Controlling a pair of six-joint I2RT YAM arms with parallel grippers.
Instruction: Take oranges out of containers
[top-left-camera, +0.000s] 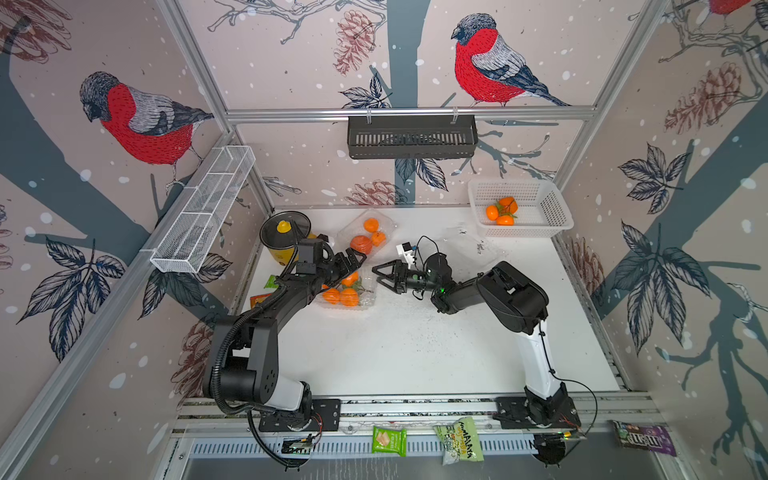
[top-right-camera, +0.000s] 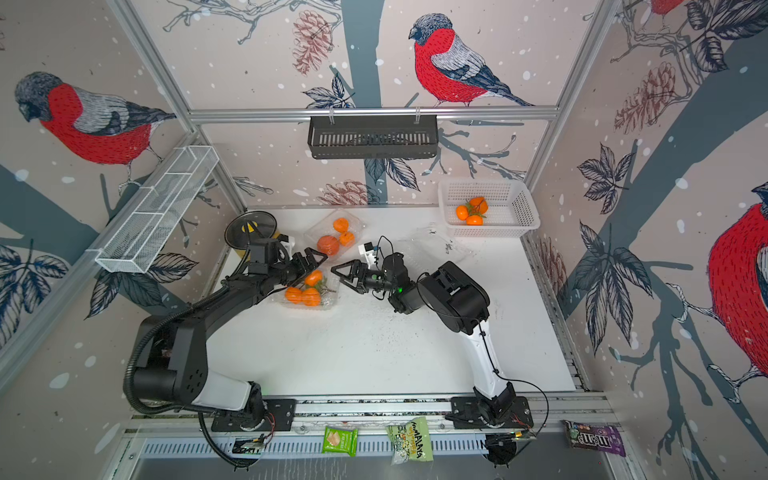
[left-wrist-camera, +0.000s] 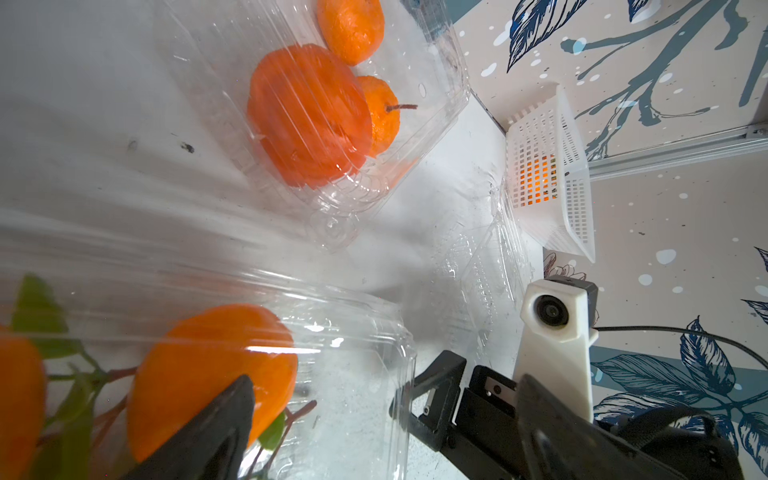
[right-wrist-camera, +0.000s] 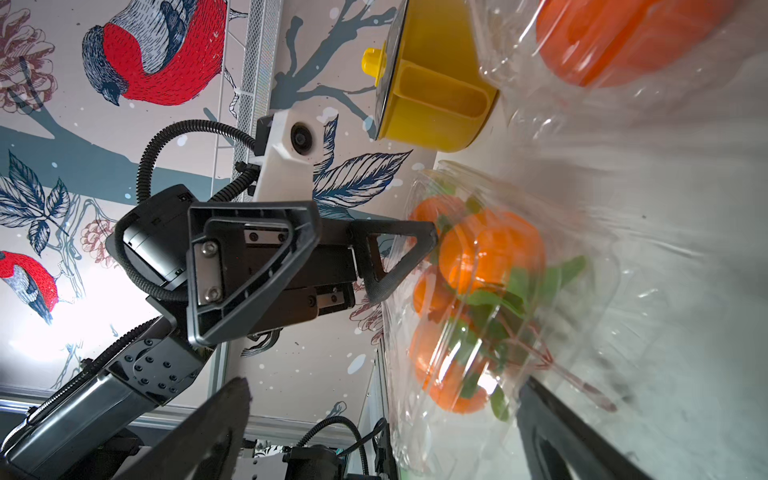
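Note:
A near clear plastic container (top-left-camera: 365, 302) holds several oranges (top-left-camera: 349, 297) with green leaves and stems. Behind it, another clear container (top-left-camera: 389, 220) holds two small oranges (top-left-camera: 371, 225) and a larger, redder fruit (left-wrist-camera: 308, 112). Above the near container my left gripper (top-left-camera: 354, 259) stands open; in the left wrist view an orange (left-wrist-camera: 212, 376) lies low by one blurred finger, with nothing gripped. My right gripper (top-left-camera: 382, 277) is open and empty, just right of the near container. The right wrist view shows the leafy oranges (right-wrist-camera: 492, 252) through the clear plastic.
A white basket (top-left-camera: 552, 228) with several oranges stands at the back right. Left of the containers is a yellow pot (right-wrist-camera: 436, 96) with a dark-rimmed lid. A clear, seemingly empty plastic piece (top-left-camera: 480, 252) lies behind the right arm. The front table is bare.

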